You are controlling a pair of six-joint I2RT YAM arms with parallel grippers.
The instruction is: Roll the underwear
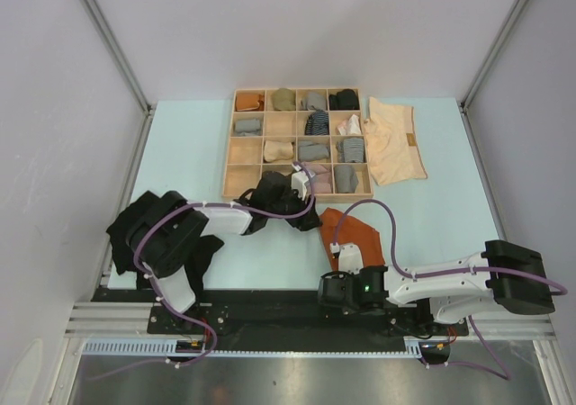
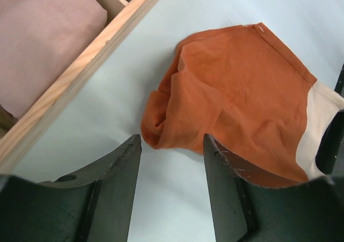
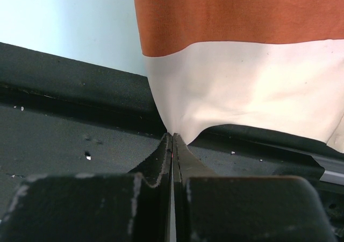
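Note:
The orange underwear with a white band lies on the table below the organizer. In the left wrist view its left edge is bunched into a ridge. My left gripper hovers just short of that fold, fingers apart, holding nothing. My right gripper is shut at the corner of the white band, pinching its tip at the table's dark front edge.
The wooden organizer with folded clothes stands behind. A beige cloth lies at back right, a black pile at left. The table between is clear.

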